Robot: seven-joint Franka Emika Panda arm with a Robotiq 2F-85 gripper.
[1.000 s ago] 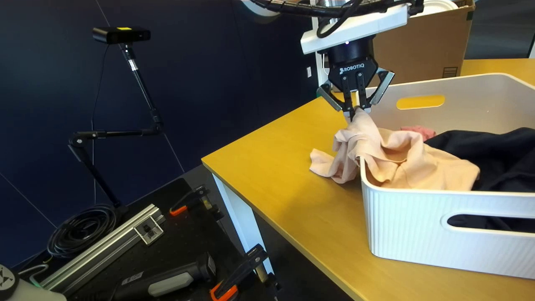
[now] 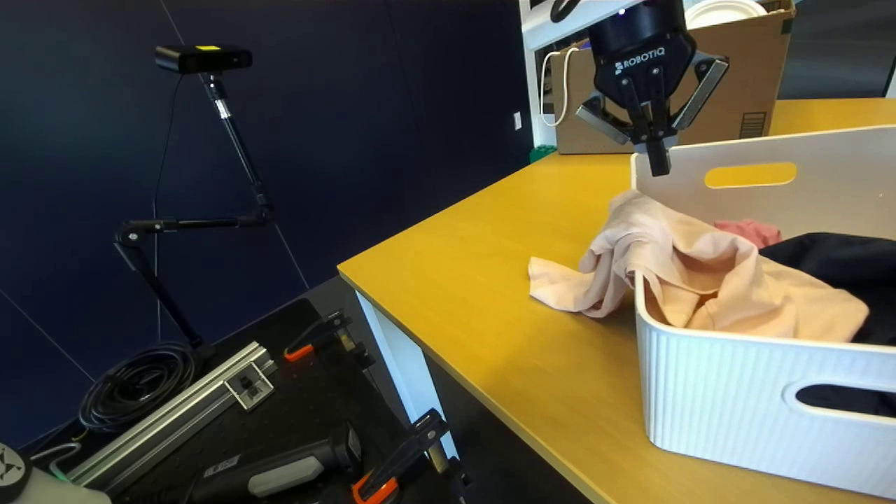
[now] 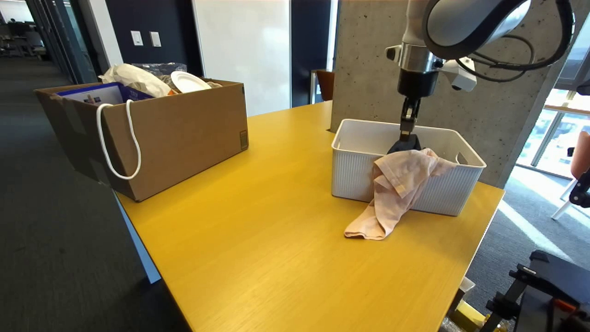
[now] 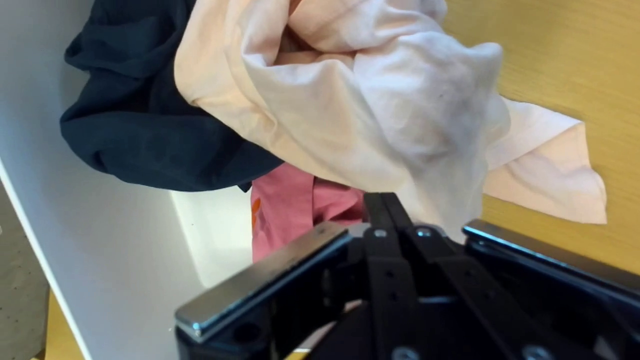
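Note:
A peach cloth (image 2: 647,243) drapes over the near wall of the white bin (image 2: 756,386), part inside and part hanging down onto the table; its hanging end (image 3: 381,204) shows well in exterior view 2. Above it my gripper (image 2: 659,164) is shut, its fingertips together and nothing between them. In the wrist view the gripper sits just over the cloth's edge, clear of its peak. A dark navy cloth (image 4: 156,120) and a pink cloth (image 4: 288,210) lie inside the bin, the pink one partly covered.
A cardboard box (image 3: 188,133) with plates and packaging stands at the other end of the yellow table (image 3: 260,232). A concrete pillar (image 3: 365,66) rises behind the bin. The table's middle is clear.
My gripper had the peach cloth by its peak above the white bin's near wall, then lost its grip on it. The peach cloth has slipped from between my fingers, which have come together. My gripper has moved up and right in exterior view 1.

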